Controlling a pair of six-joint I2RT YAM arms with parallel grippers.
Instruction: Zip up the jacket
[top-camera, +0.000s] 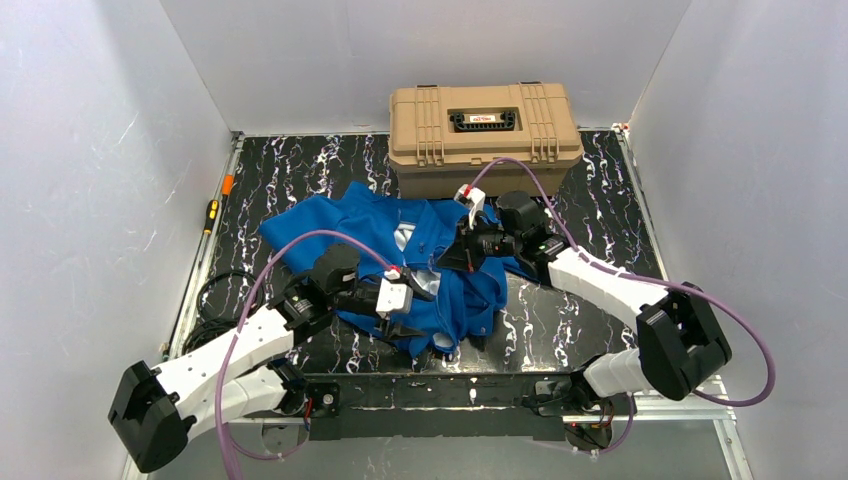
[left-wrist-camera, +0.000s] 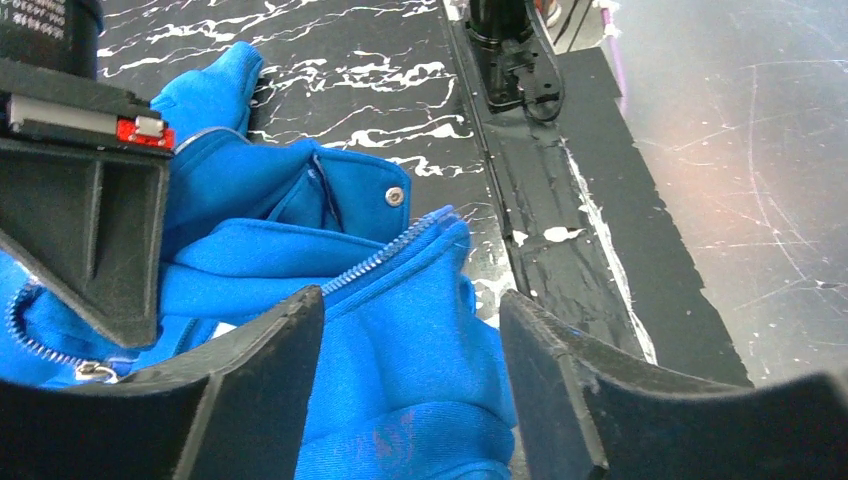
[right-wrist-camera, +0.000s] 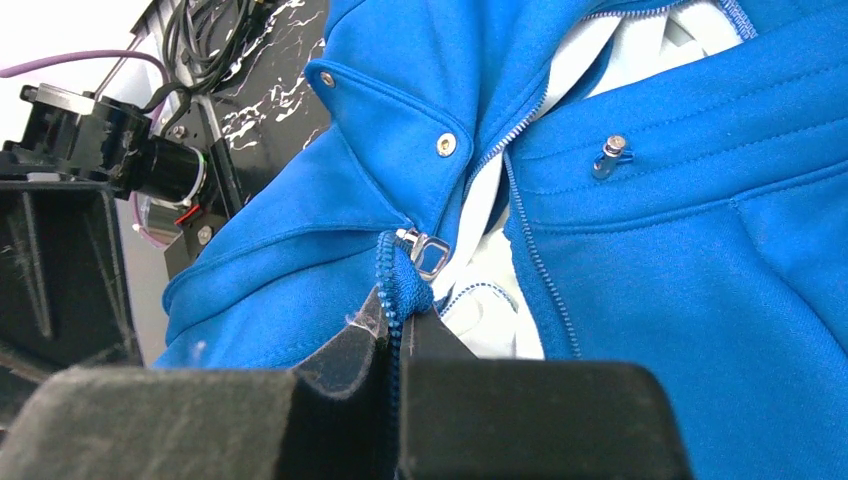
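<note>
The blue jacket (top-camera: 340, 215) lies crumpled on the marble-patterned table, its white lining showing along the zipper. My right gripper is shut on a zipper edge of the jacket, with the metal zipper pull (right-wrist-camera: 430, 252) just above its fingertips. My left gripper is open over the lower part of the jacket, a zipper edge (left-wrist-camera: 390, 245) lying beyond its fingertips and nothing visibly held. The body of my right gripper shows at the upper left of the left wrist view.
A tan hard case (top-camera: 485, 140) sits at the back. A coiled black cable (top-camera: 220, 290) and screwdrivers (top-camera: 212, 215) lie at the left edge. Bare table (top-camera: 600, 300) shows on the right; the front rail runs just below the jacket.
</note>
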